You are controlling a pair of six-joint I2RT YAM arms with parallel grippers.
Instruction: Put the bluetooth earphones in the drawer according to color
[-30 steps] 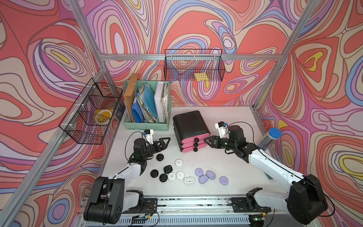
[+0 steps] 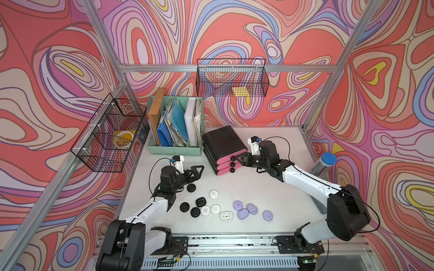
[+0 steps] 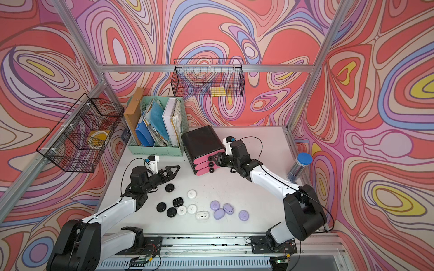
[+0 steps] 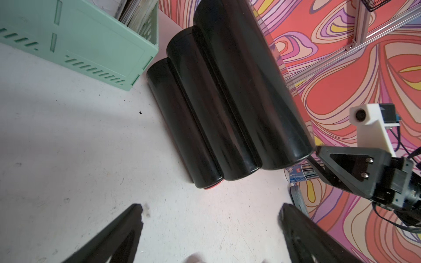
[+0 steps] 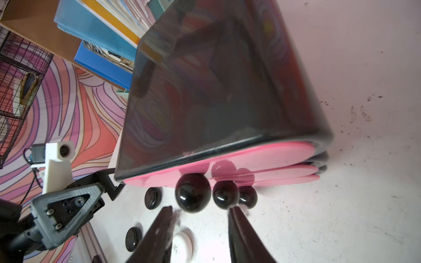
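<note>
A glossy black drawer unit with three pink fronts and black knobs stands at the back centre. My right gripper is part open at the top knob, which appears just beyond its fingertips; contact is unclear. My left gripper stands open, left of the unit. On the front table lie black cases, white cases and lilac cases of earphones.
A green crate of files stands left of the unit. Wire baskets hang on a frame. A blue-lidded cylinder is at the right. The table's middle right is fairly clear.
Over the last second my right gripper has moved left and toward the back, and the drawer unit has shifted back and slightly left. The left arm has barely moved.
</note>
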